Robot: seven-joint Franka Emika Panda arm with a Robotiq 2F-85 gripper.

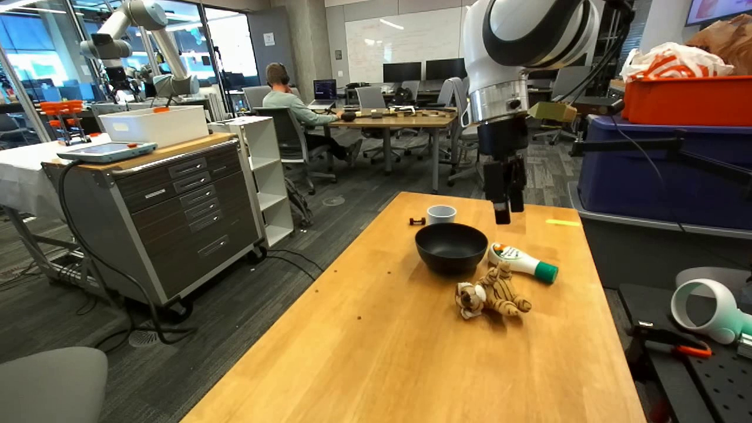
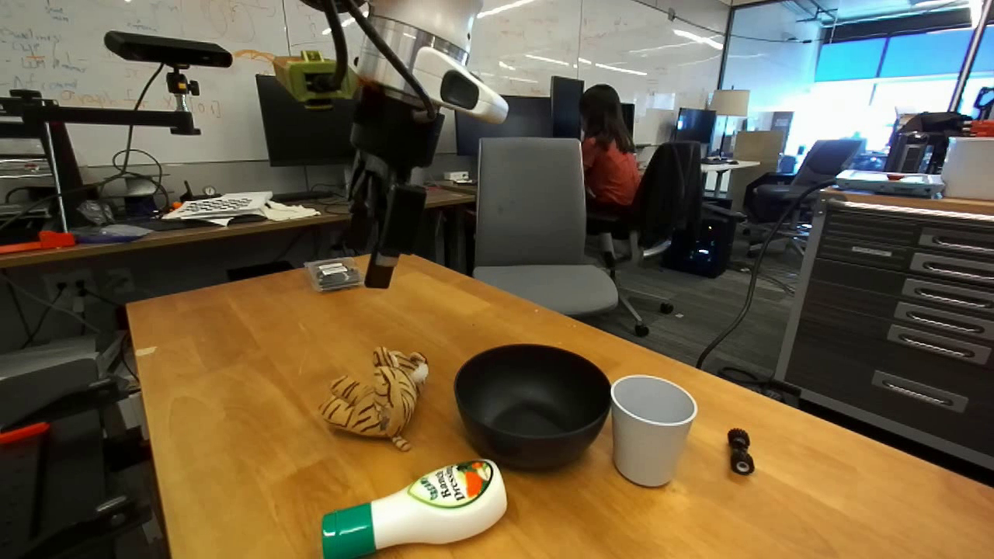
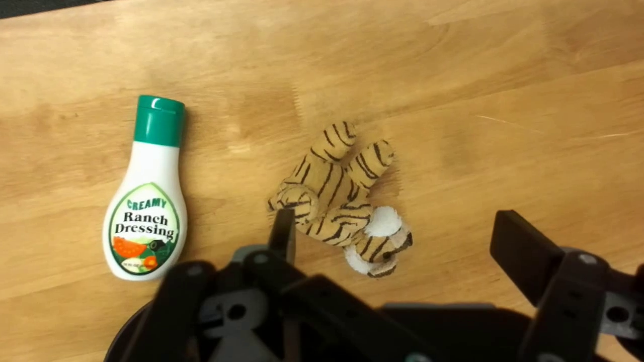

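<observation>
My gripper [image 1: 510,215] hangs above the table with its fingers spread and nothing held between them. In the wrist view a striped plush tiger [image 3: 329,193] lies on the wood below, seen between the two fingertips and well beneath them, its head towards the lower right. Left of it a white ranch dressing bottle [image 3: 148,211] with a green cap lies on its side. The black bowl [image 2: 531,401] stands upright and looks empty, close to both. Beside the bowl is a grey cup [image 2: 652,428]; its inside is mostly hidden.
A small dark dumbbell-shaped piece [image 2: 741,452] lies past the cup. A clear package [image 2: 333,274] sits near the table's edge. Much of the wooden table [image 1: 380,352] is bare on the side beyond the tiger.
</observation>
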